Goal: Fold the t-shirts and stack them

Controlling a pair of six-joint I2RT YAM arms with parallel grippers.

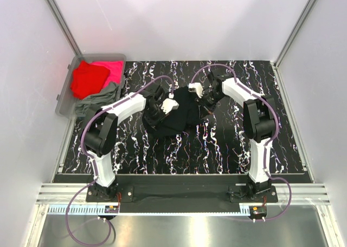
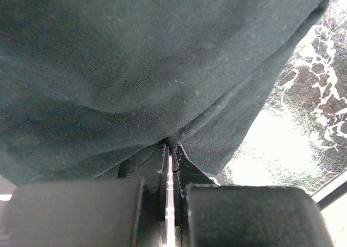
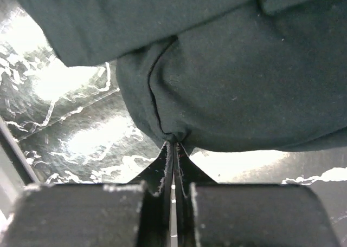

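A dark, nearly black t-shirt (image 1: 174, 119) lies loosely folded in the middle of the table. My left gripper (image 1: 156, 122) is at its left part; in the left wrist view the gripper is shut on the gathered fabric. My right gripper (image 1: 204, 109) is at the shirt's right part; in the right wrist view it (image 3: 173, 145) is shut on a bunched edge of the dark cloth, with an overlapping layer lying above.
A grey bin (image 1: 67, 98) at the back left holds red (image 1: 87, 77), pink (image 1: 115, 68) and grey-green clothes (image 1: 97, 101). The marbled table is clear in front and to the right.
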